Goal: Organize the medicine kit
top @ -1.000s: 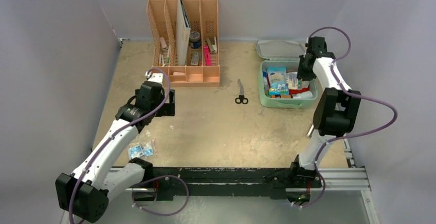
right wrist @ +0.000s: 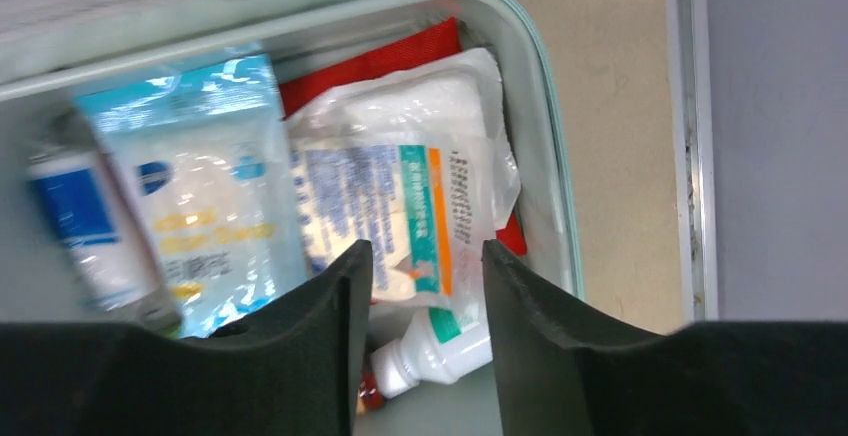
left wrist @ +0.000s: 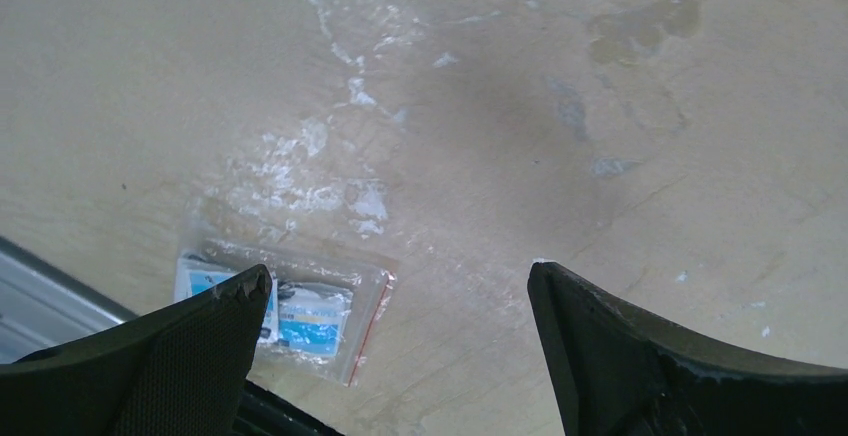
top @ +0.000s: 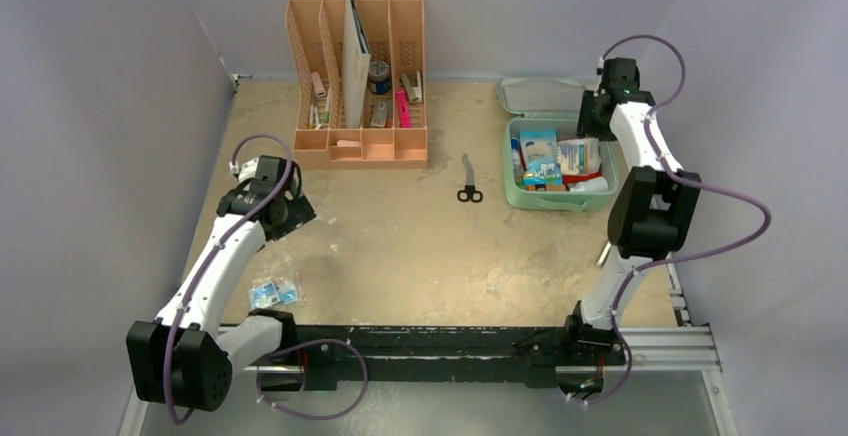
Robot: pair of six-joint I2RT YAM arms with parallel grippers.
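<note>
The green medicine kit [top: 512, 184] stands open at the right of the table. Inside are a blue and white pouch [right wrist: 205, 196], a clear packet with green and orange stripes [right wrist: 385, 211], a white bottle [right wrist: 435, 351] and a blue-labelled tube [right wrist: 85, 216]. Over the kit's right side hovers my right gripper, part open, with nothing held between its fingers. A clear zip bag with blue and white packets [left wrist: 310, 316] lies flat at the front left. My left gripper is above the table behind that bag, open and empty.
An orange organizer [top: 375, 156] with several small items and an upright board [top: 354, 66] stands at the back. Black scissors [top: 469, 194] lie left of the kit. The table's middle is clear. A wall rises close on the right.
My left arm has swung left and toward the front, nearer the zip bag. My right gripper dipped toward the kit's packets and has drawn back up and away.
</note>
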